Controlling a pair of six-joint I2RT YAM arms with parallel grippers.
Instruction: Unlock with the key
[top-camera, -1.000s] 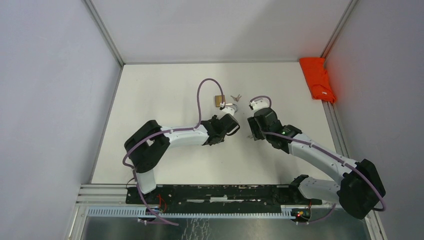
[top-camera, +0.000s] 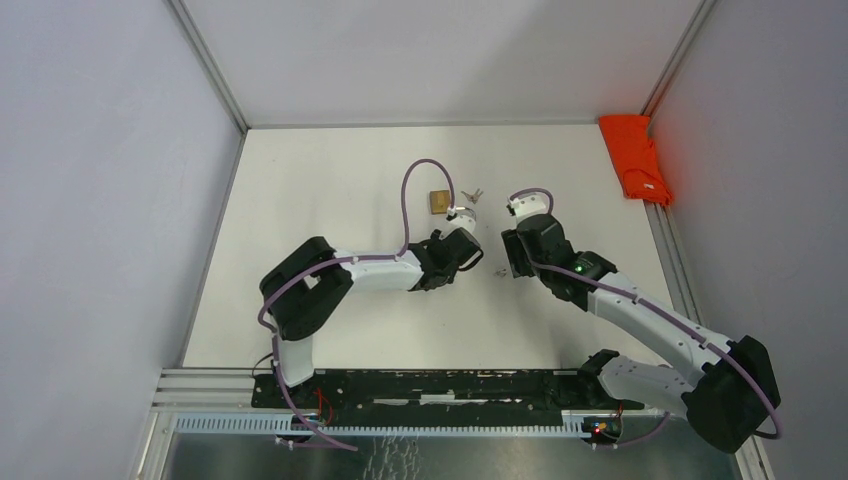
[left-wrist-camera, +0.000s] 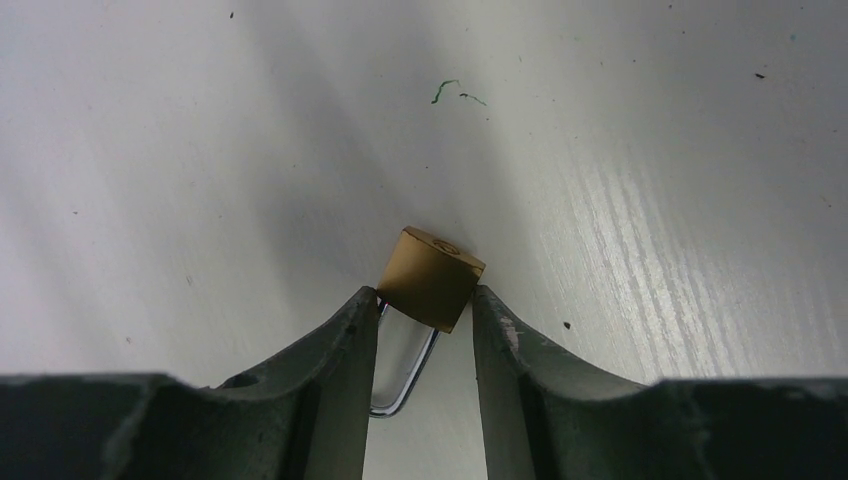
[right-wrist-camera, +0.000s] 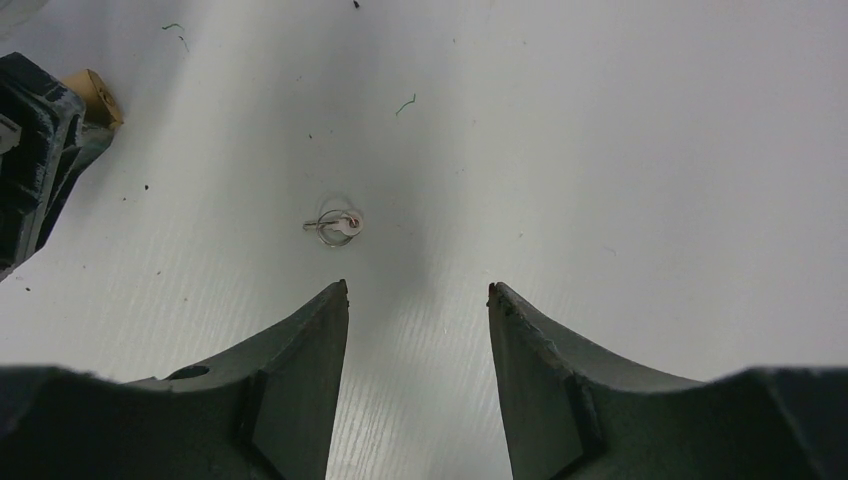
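A brass padlock with a silver shackle lies on the white table between the fingertips of my open left gripper; whether they touch it cannot be told. Another, larger padlock shows just beyond that gripper in the top view. A small key on a ring lies in the right wrist view, ahead and left of my right gripper, which hovers open and empty. In the top view this key is beside the right arm. Other keys lie to the right of the padlock.
A red cloth lies at the back right corner. Walls bound the table on the back and sides. The left and front parts of the table are clear.
My right gripper has moved slightly right. The left arm has shifted slightly, its elbow and cable moving rightward. The padlock has not visibly moved.
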